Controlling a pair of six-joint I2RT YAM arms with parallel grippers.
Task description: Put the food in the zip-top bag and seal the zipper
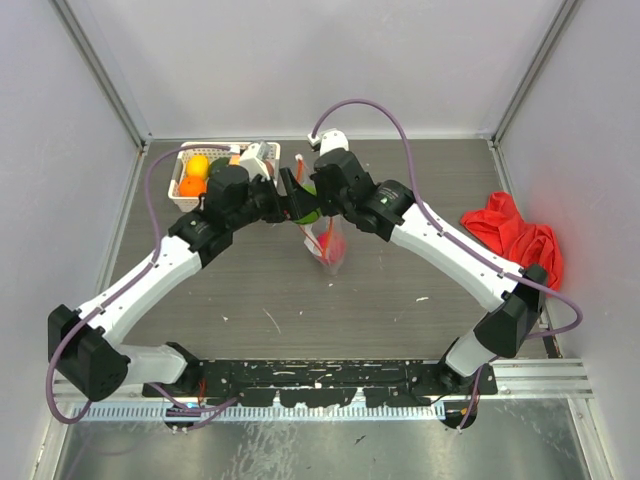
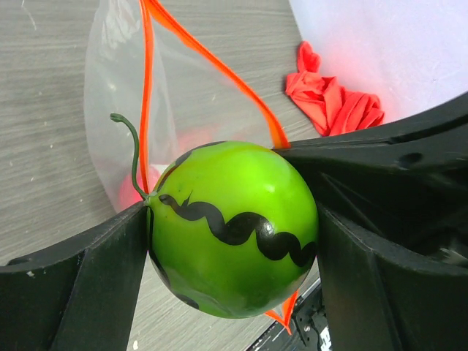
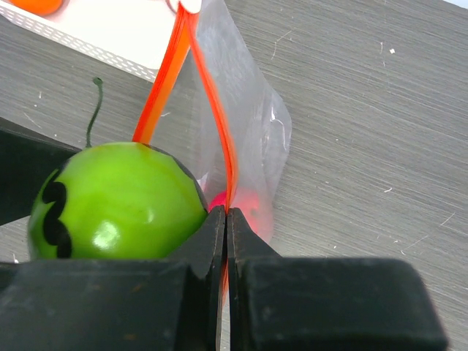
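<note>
The clear bag [image 1: 336, 262] with orange zipper strips hangs upright at mid-table, a pink-red food item [image 3: 252, 212] low inside it. My right gripper is shut on one orange-edged side of the bag's mouth. A green toy watermelon [image 2: 230, 230] with dark wavy stripes and a curled stem sits at the mouth between the two strips. My left gripper is open wide, its fingers [image 2: 102, 270] on either side of the melon; whether they press on it is unclear. In the top view the arms hide most of the melon and the bag's opening.
A white basket [image 1: 172, 195] with an orange, a yellow item and other food stands at the back left. Red cloth [image 1: 515, 240] lies at the right edge. The front table area is clear; both grippers are crowded together at the bag.
</note>
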